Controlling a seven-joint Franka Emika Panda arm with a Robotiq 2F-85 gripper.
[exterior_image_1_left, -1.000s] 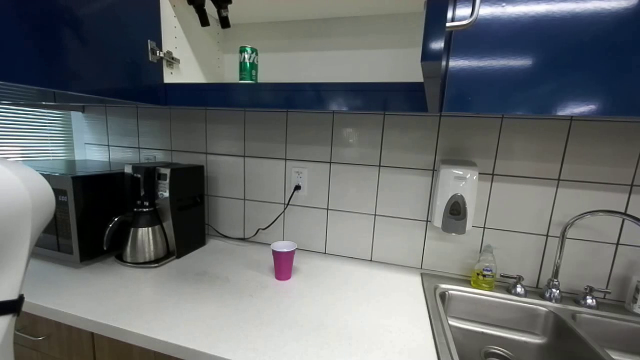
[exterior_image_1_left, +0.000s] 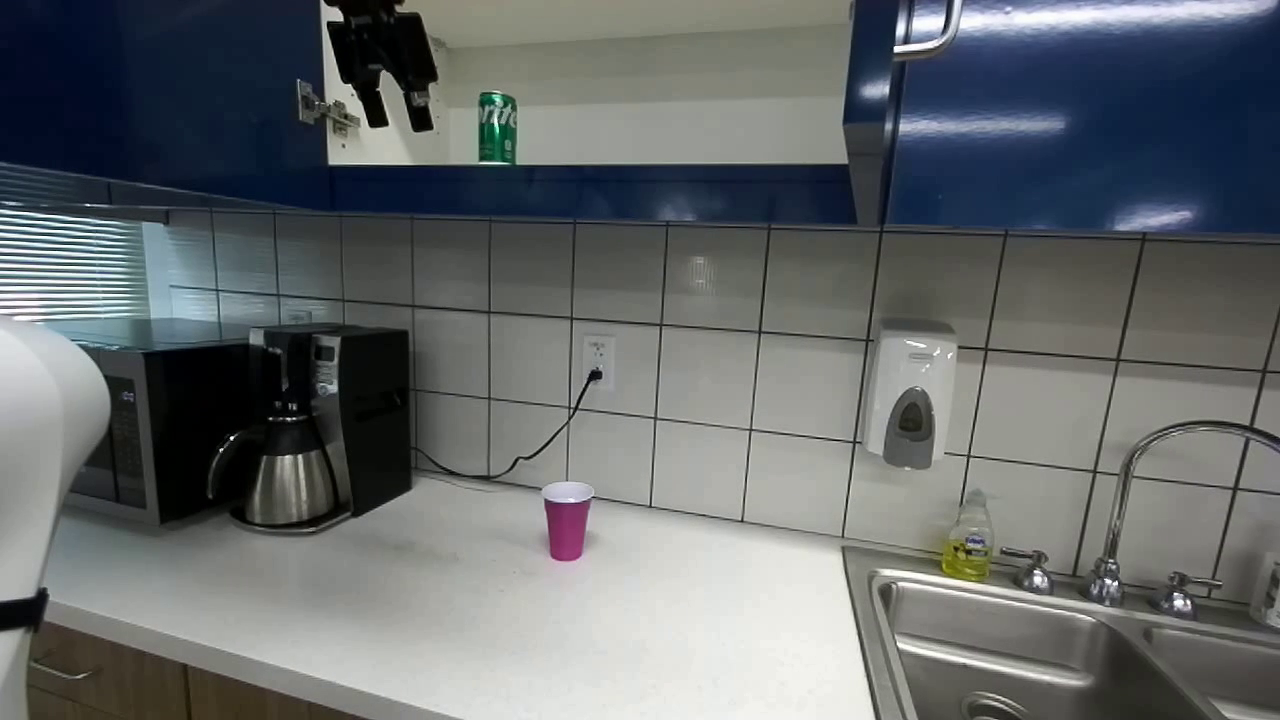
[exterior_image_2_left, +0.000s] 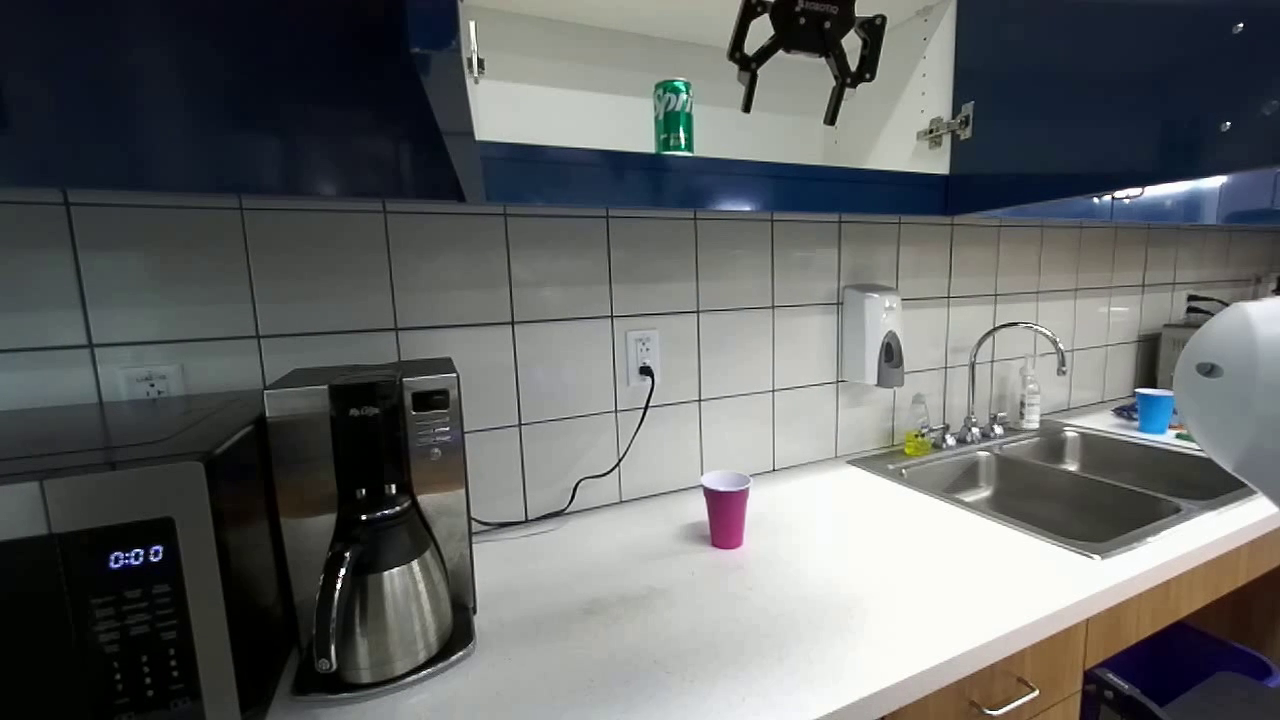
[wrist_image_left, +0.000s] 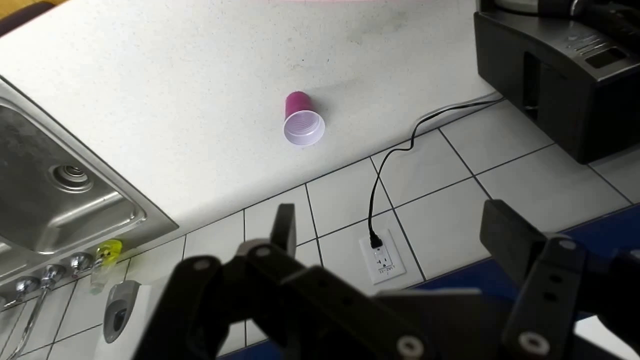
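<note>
My gripper (exterior_image_2_left: 789, 106) hangs high in front of the open cabinet, its fingers pointing down and spread wide with nothing between them. A green Sprite can (exterior_image_1_left: 498, 128) stands upright on the cabinet shelf; in the second exterior view the can (exterior_image_2_left: 673, 116) is to the left of my gripper and apart from it. Far below, a pink cup (exterior_image_1_left: 566, 522) with a white inside stands upright on the white counter. Looking down in the wrist view, I see into the empty cup (wrist_image_left: 303, 127), beyond the open fingers (wrist_image_left: 284, 228). The can does not show there.
The coffee maker (exterior_image_2_left: 402, 528) and microwave (exterior_image_2_left: 132, 576) stand at the counter's left. A sink (exterior_image_1_left: 1020, 648) is at the right, with a soap bottle (exterior_image_1_left: 968, 540) behind it. The cabinet's bottom edge (exterior_image_1_left: 600, 194) is blue. Around the cup, the counter is clear.
My gripper has come lower, and a little to the left in exterior view 1, so more of it shows beside the can. The can and cup have stayed in place.
</note>
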